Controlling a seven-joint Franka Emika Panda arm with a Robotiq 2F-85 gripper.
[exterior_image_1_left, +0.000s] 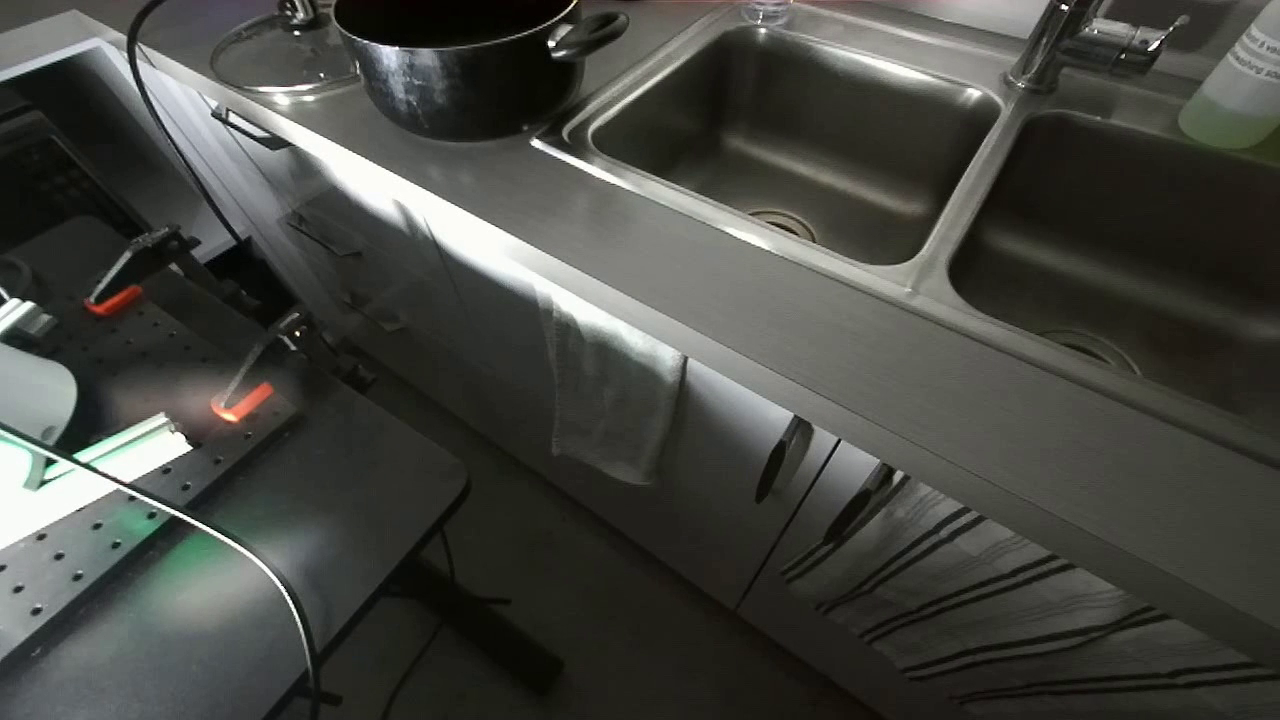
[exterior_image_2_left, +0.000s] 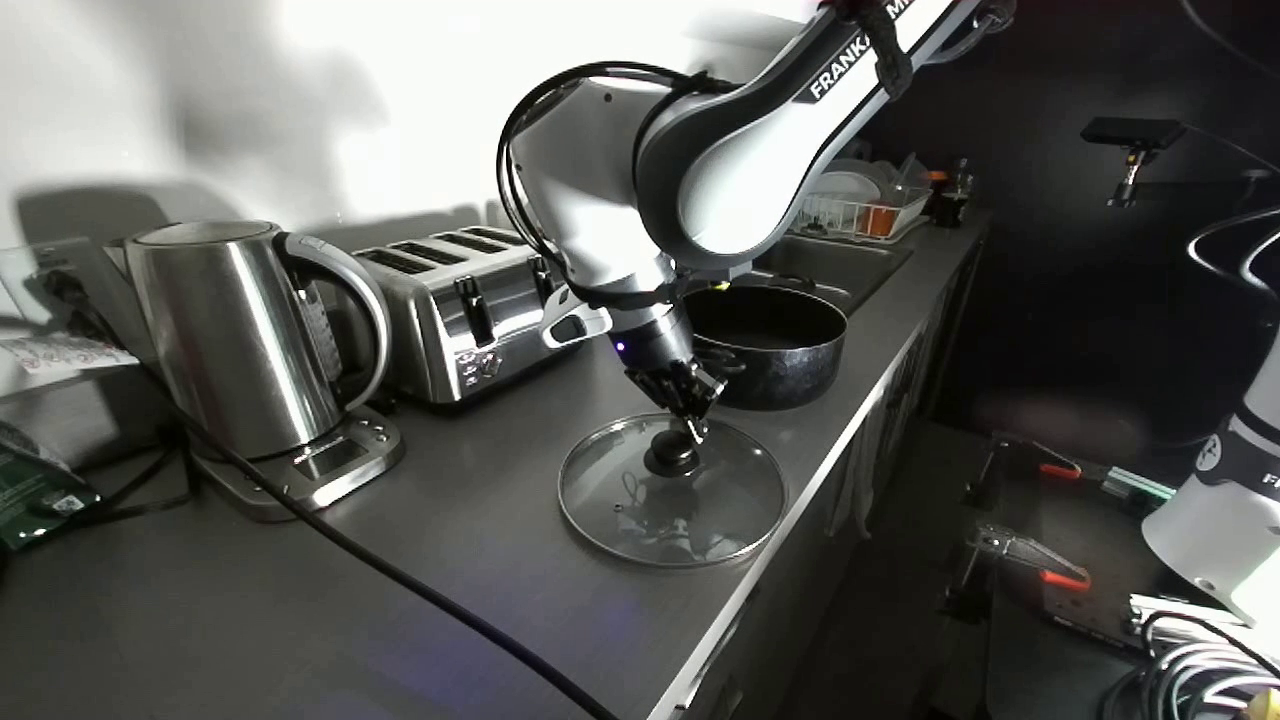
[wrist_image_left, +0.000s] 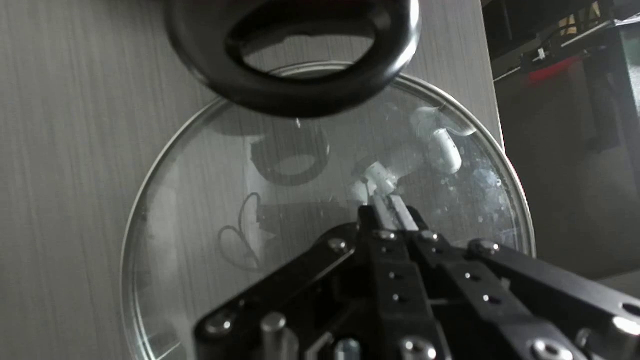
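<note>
A round glass lid (exterior_image_2_left: 606, 516) with a steel rim and a black knob (exterior_image_2_left: 675, 454) lies flat on the counter. My gripper (exterior_image_2_left: 696, 428) hangs low over it, its tips close by the knob; whether they touch cannot be told. In the wrist view the two fingers (wrist_image_left: 384, 213) of the gripper are together over the glass, and nothing shows between them. The knob is hidden there. Beside the lid stands a black pot (exterior_image_2_left: 786, 374), uncovered; its loop handle (wrist_image_left: 294, 96) reaches over the lid's edge.
A toaster (exterior_image_2_left: 510, 348) and a steel kettle (exterior_image_2_left: 222, 348) stand by the wall. The double sink (exterior_image_1_left: 804, 144) lies beyond the pot. A black cable (exterior_image_2_left: 396, 570) crosses the counter. The lid's rim is close to the counter's front edge.
</note>
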